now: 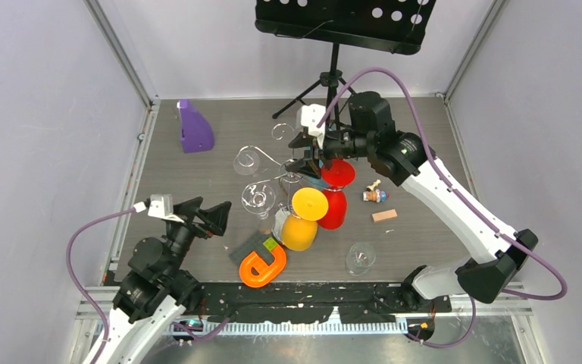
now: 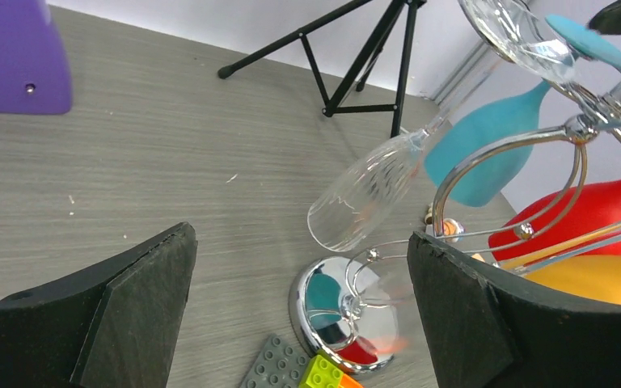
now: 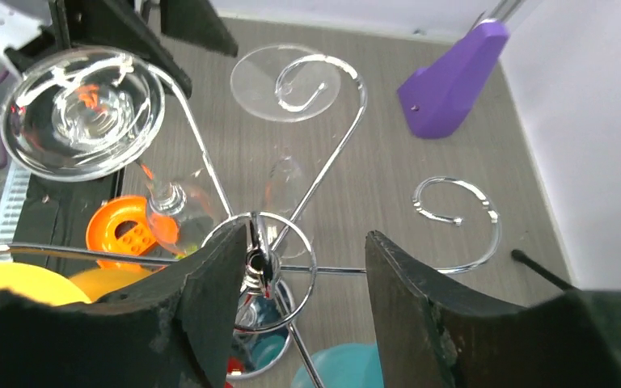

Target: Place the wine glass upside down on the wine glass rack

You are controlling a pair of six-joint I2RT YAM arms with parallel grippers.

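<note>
Two clear wine glasses hang upside down by their bases on the curled hooks of the silver wire rack (image 3: 323, 173). One is a slim glass; the other has its wide base (image 3: 85, 113) at upper left in the right wrist view. In the top view my left gripper (image 1: 214, 206) is clear of both glasses, open and empty, to the left of the rack. My right gripper (image 1: 294, 155) is at the rack's top; in its wrist view the fingers stand apart, with the centre ring near the left finger.
Yellow (image 1: 300, 232), red (image 1: 335, 209) and blue (image 2: 489, 145) glasses also hang on the rack. Another hook (image 3: 493, 218) is bare. An orange toy piece (image 1: 261, 265), a clear glass (image 1: 361, 258) and a wooden block (image 1: 384, 215) are on the table. A music stand (image 1: 332, 80) is behind.
</note>
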